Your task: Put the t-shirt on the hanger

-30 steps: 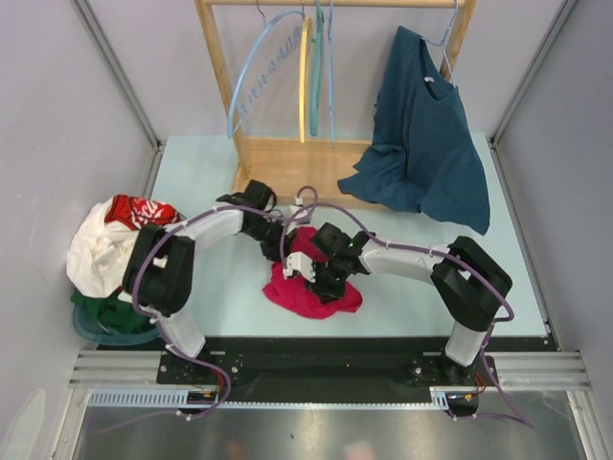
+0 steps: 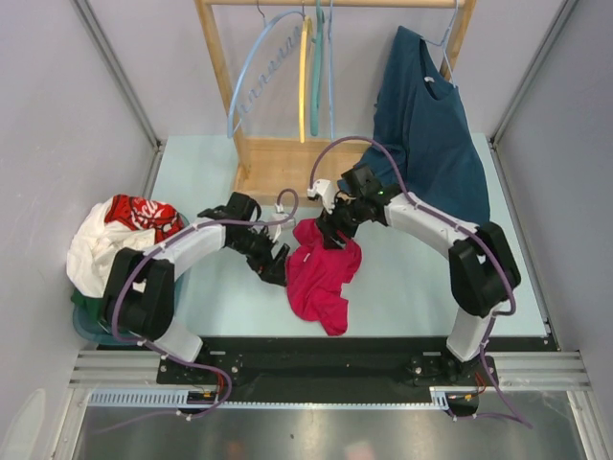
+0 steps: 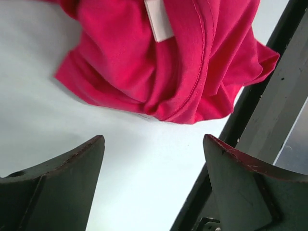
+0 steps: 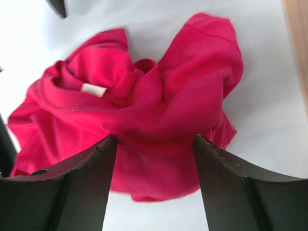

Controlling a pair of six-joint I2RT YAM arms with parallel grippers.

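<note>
A crumpled red t-shirt (image 2: 321,287) lies on the white table, with a white tag showing in both wrist views. My left gripper hangs open at the shirt's left side, white table between its fingers. My right gripper is over the upper part of the shirt, its fingers apart, red fabric below and between them; whether it touches the cloth is unclear. Blue, yellow and teal hangers (image 2: 304,77) hang from the wooden rack (image 2: 218,57) at the back.
A blue garment (image 2: 421,144) hangs on the rack's right. A tub of white, red and green clothes (image 2: 115,259) stands at the left. The table's front edge borders a dark rail.
Over the last second both arms have shifted about the shirt. The left has come toward the front and left, the right has moved back. The shirt is now narrower, stretched front to back.
</note>
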